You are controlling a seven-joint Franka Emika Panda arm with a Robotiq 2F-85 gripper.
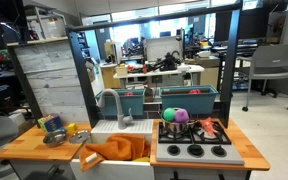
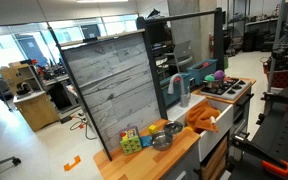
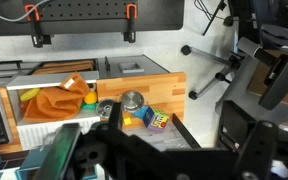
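Note:
In the wrist view my gripper is open, its dark fingers wide apart with nothing seen between them; the counter lies well below. An orange cloth [image 1: 112,150] is bunched over the sink and its front edge. On the wooden counter left of the sink stand a metal bowl [image 3: 132,101], a smaller metal dish [image 3: 106,107] and a colourful box [image 3: 156,120]. Across the sink, a pot on the stove [image 1: 192,151] holds a green ball [image 1: 168,115] and a purple ball [image 1: 181,116]. An orange-red item [image 1: 208,126] lies beside the pot.
A grey faucet [image 1: 122,108] rises behind the sink. Teal bins [image 1: 189,98] hang along the back, beneath a dark frame. A whitish wood panel [image 2: 117,89] stands behind the left counter. Bare counter [image 1: 26,147] shows at the left front.

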